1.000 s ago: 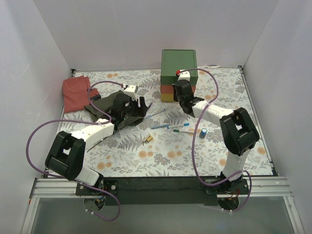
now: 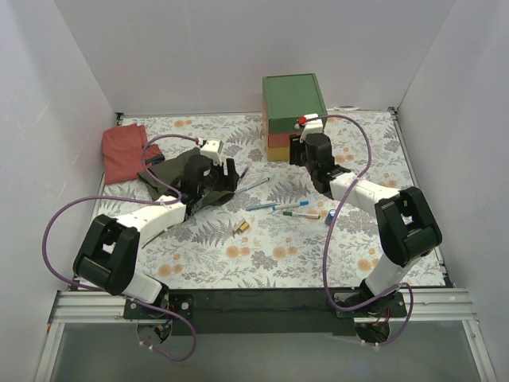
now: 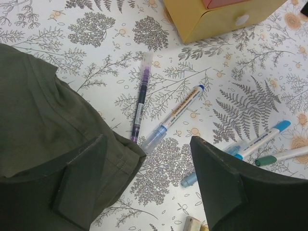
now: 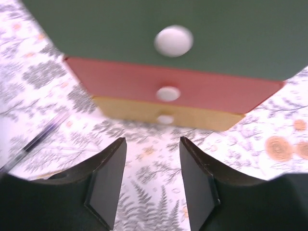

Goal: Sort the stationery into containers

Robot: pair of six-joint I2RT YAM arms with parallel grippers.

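The stacked drawer box has a green top (image 2: 293, 94), a red drawer (image 4: 173, 84) and a yellow drawer (image 4: 171, 116), with white knobs. Just in front of it, my right gripper stands open and empty. My left gripper is parted with nothing between its fingers, above the edge of a dark olive pouch (image 3: 57, 120). Beyond its fingertips lie a purple pen (image 3: 141, 103) and a white-and-blue pen (image 3: 178, 113). Farther right are a blue-capped marker (image 3: 262, 140), a green-ended marker (image 3: 284, 156) and a small pale block (image 3: 191, 224).
A red cloth pouch (image 2: 125, 153) lies at the back left. A small blue round item (image 2: 330, 216) stands beside the right arm. The front middle of the patterned table (image 2: 262, 267) is clear.
The right gripper moved right along the box front and a little toward the table's front. The box sits slightly farther back and turned. The left arm is nearly still.
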